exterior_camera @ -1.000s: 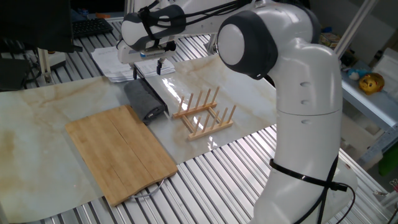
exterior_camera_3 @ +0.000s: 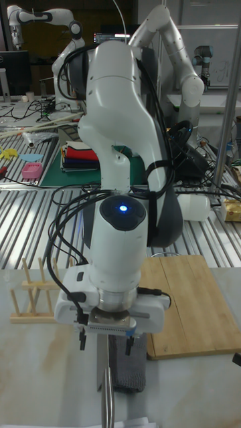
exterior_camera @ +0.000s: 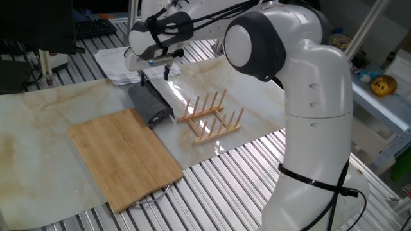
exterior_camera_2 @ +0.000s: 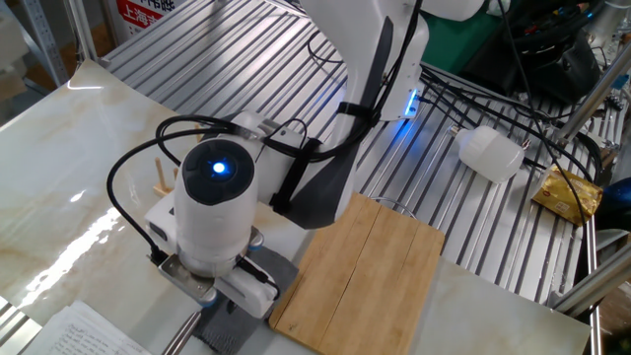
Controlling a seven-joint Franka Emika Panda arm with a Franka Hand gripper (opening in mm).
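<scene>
My gripper [exterior_camera: 155,81] stands open above the far side of the table, its two dark fingers well apart. In exterior view 3 a long silver metal utensil [exterior_camera_3: 108,388] runs lengthwise below and between the fingers, with no visible grip on it; its far end is hidden behind the gripper. Beside it lies a folded dark grey cloth [exterior_camera: 150,104]. A wooden peg rack [exterior_camera: 209,119] sits to the right of the cloth in exterior view 1. The wooden board [exterior_camera: 125,157] lies flat nearer that camera. In exterior view 2 the arm's end covers most of the rack and the fingers.
White papers [exterior_camera: 119,65] lie beyond the cloth. A white lamp-like object [exterior_camera_2: 490,154] and a yellow packet [exterior_camera_2: 567,195] rest on the slatted metal surface past the board. The marbled sheet [exterior_camera: 38,147] left of the board is bare.
In exterior view 1 my gripper has shifted slightly down and to the right, its fingers still apart. The cloth, rack and board have not moved.
</scene>
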